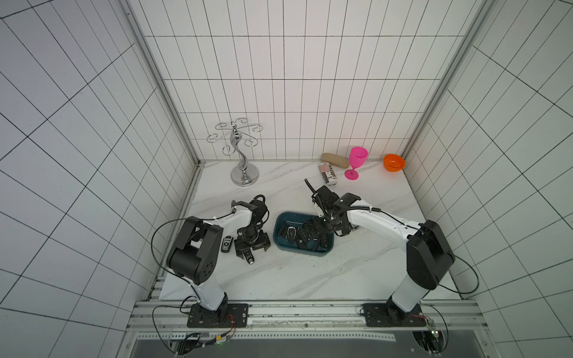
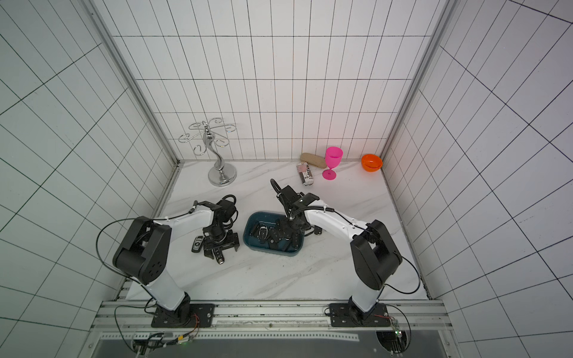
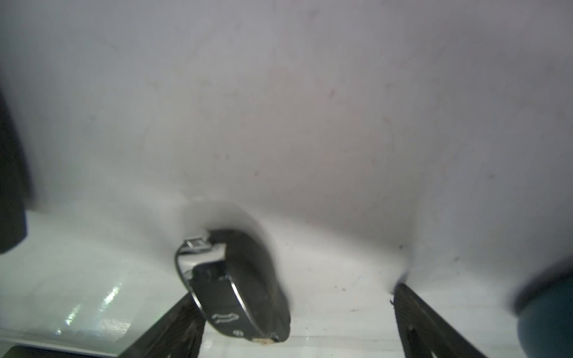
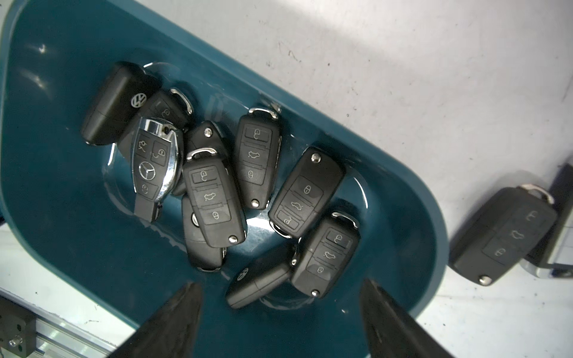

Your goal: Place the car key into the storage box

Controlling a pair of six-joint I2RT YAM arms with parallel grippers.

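A dark car key (image 3: 238, 286) lies on the table between the open fingers of my left gripper, near its left finger. A second key (image 1: 226, 243) lies just left of that gripper. The teal storage box (image 4: 71, 226) holds several car keys, mostly VW flip keys and a Mercedes fob (image 4: 154, 167). My right gripper hangs over the box with its fingers apart and no key gripped. Another flip key (image 4: 501, 235) lies outside the box, to its right, beside a black and silver object.
A chrome stand (image 1: 243, 173) is at the back left. At the back right are a tan object (image 1: 334, 159), a printed box (image 1: 327, 174), a pink goblet (image 1: 358, 156) and an orange bowl (image 1: 394, 162). The centre back and front of the table are clear.
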